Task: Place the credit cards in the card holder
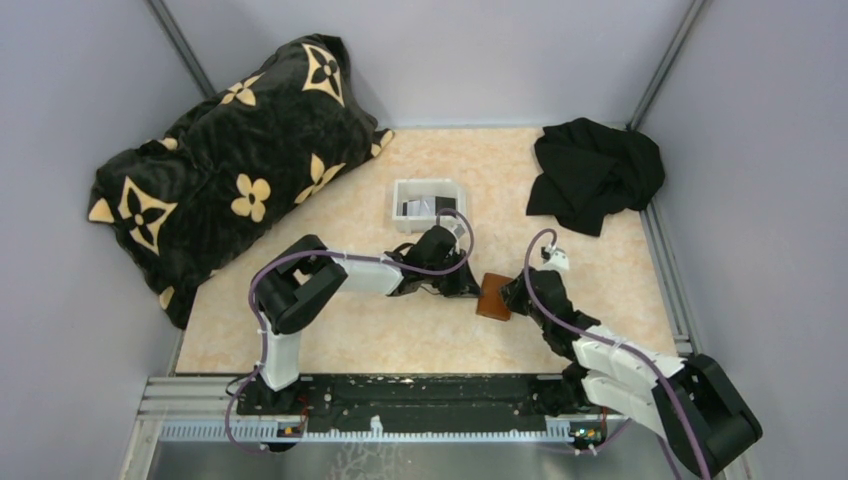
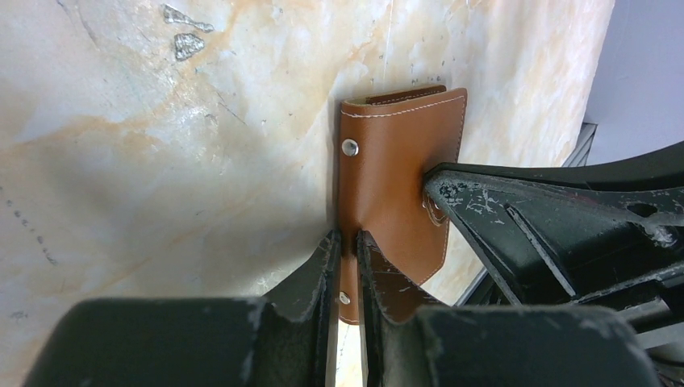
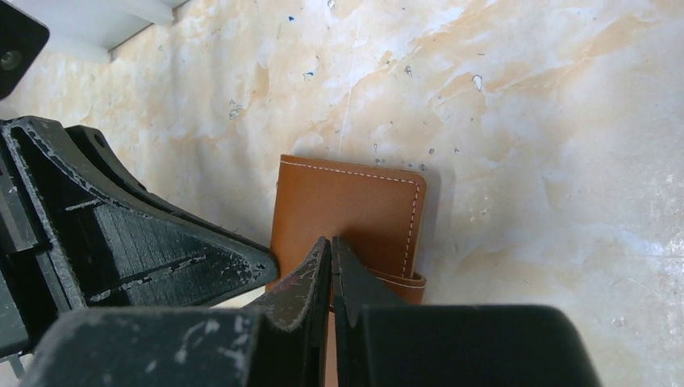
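Note:
The brown leather card holder [image 1: 493, 297] lies folded on the table between my two arms. My left gripper is shut on its spine-side edge, between two metal snaps, as the left wrist view shows. From the opposite side my right gripper reaches over the holder [image 3: 347, 201] at its strap; its fingers are together and nothing shows between them. In the left wrist view a right fingertip [image 2: 452, 189] touches the holder by the clasp. A white bin [image 1: 399, 208] behind the left arm contains flat pale and dark pieces, too small to identify as cards.
A black patterned cushion [image 1: 240, 150] fills the back left. Crumpled black cloth [image 1: 595, 175] lies at the back right. Bare tabletop [image 1: 400, 335] stretches in front of the left arm and right of the bin.

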